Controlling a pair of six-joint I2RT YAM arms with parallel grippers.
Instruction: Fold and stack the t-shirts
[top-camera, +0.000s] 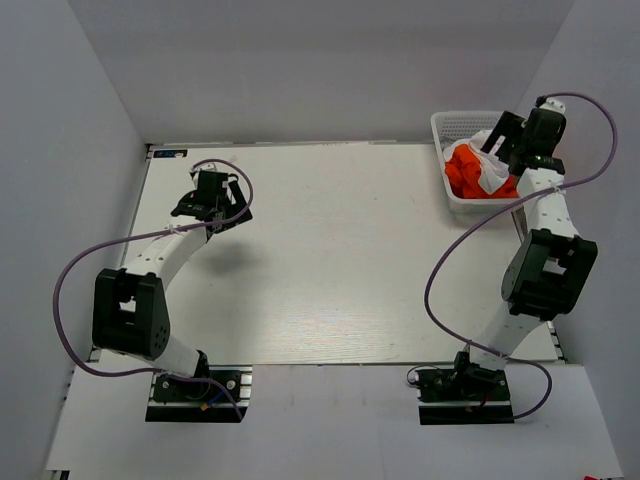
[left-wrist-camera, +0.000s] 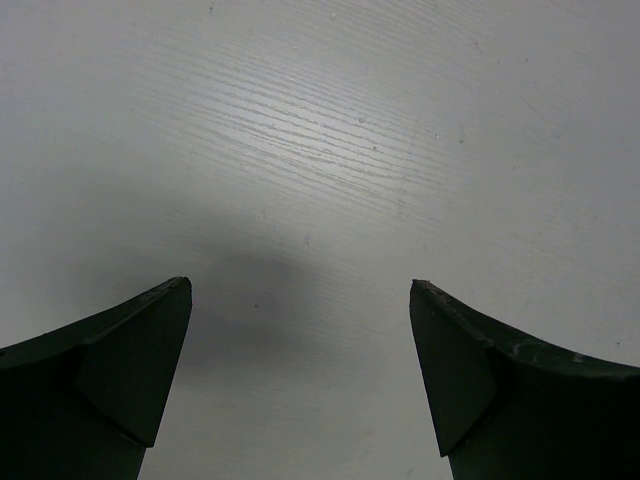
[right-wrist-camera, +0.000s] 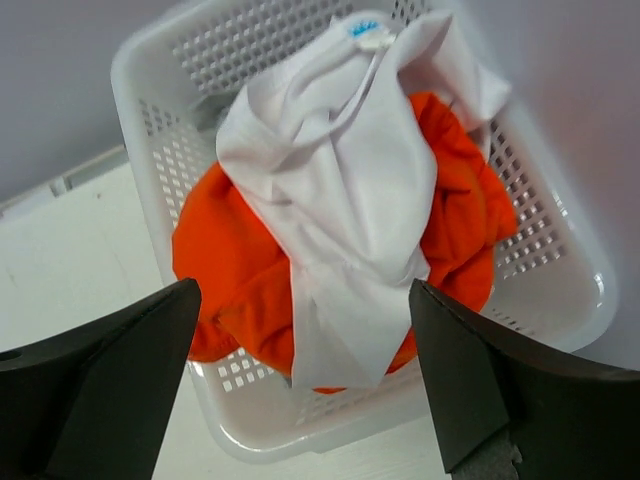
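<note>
A white shirt (right-wrist-camera: 345, 195) lies crumpled over an orange shirt (right-wrist-camera: 235, 265), both inside the white basket (right-wrist-camera: 150, 165) at the table's far right corner. Above them my right gripper (top-camera: 498, 140) is open, and in the right wrist view its fingers (right-wrist-camera: 130, 370) stand wide apart with the cloth below and nothing held. Over the left part of the bare table, my left gripper (top-camera: 242, 205) is open too. The left wrist view has only tabletop between its fingers. From the top, the right arm hides part of the basket and the shirts.
The white table (top-camera: 340, 250) is clear across its middle and front. Walls close in behind and at both sides, the right one near the basket. Purple cables (top-camera: 440, 265) loop along both arms.
</note>
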